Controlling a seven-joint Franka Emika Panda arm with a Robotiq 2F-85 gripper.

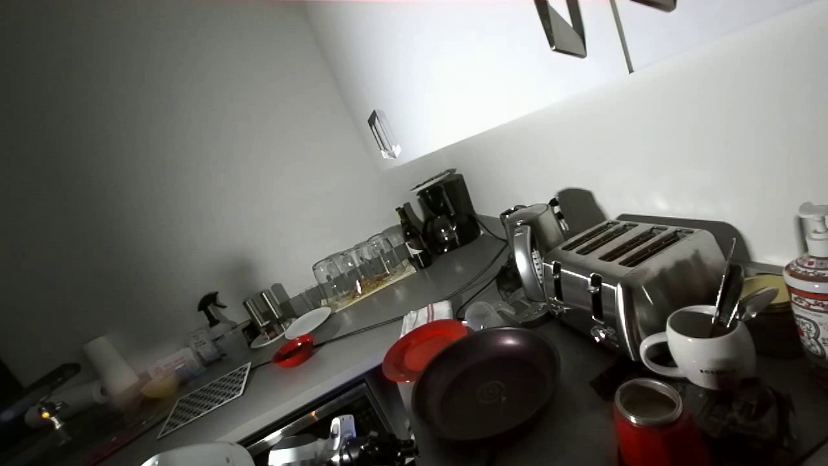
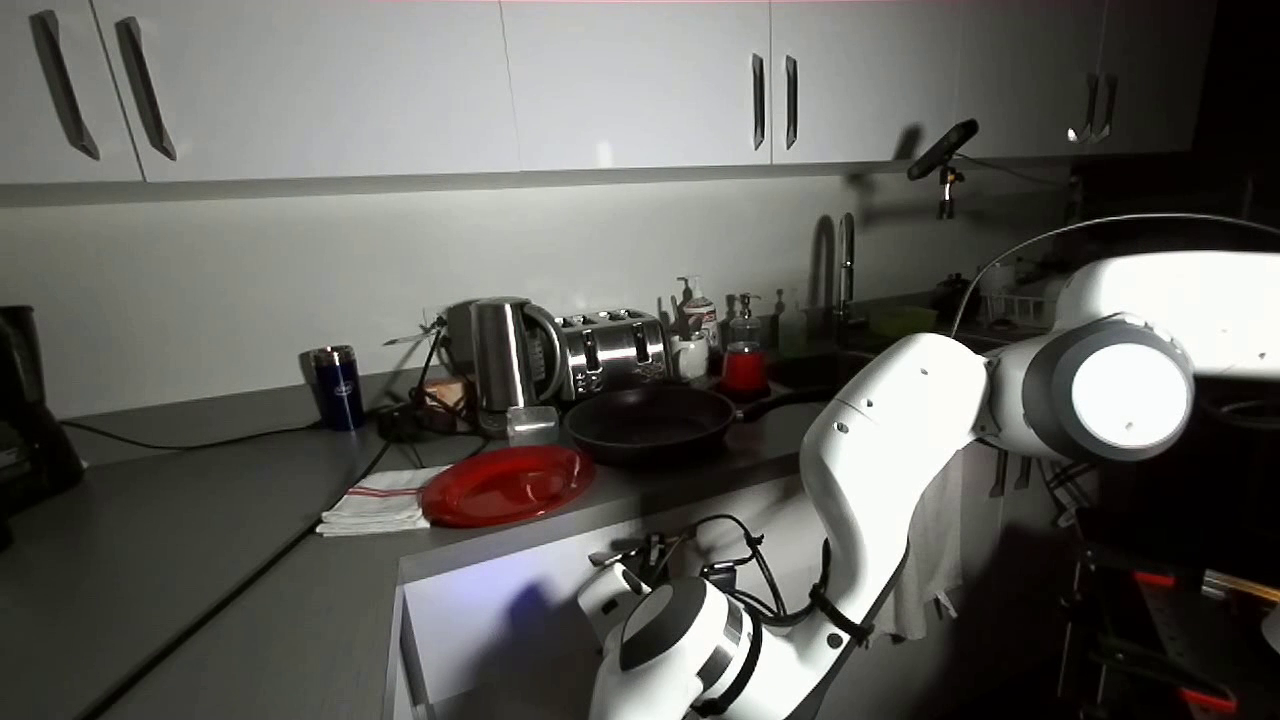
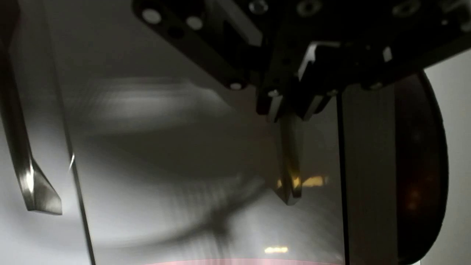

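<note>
In the wrist view my gripper reaches down from the top, its dark fingers close together. From between them runs a narrow metal bar handle on a shiny cabinet front. The fingers are shut on this handle; its upper part is hidden by the fingers. A second bar handle stands on the panel at the left, apart from the gripper. In exterior view 2 my gripper is below the counter edge, under the frying pan. Only part of my gripper shows at the bottom of exterior view 1.
A red plate and a folded towel lie near the counter edge. Behind the pan stand a kettle and a toaster. A red jar and a white mug are at the right. The left counter is mostly clear.
</note>
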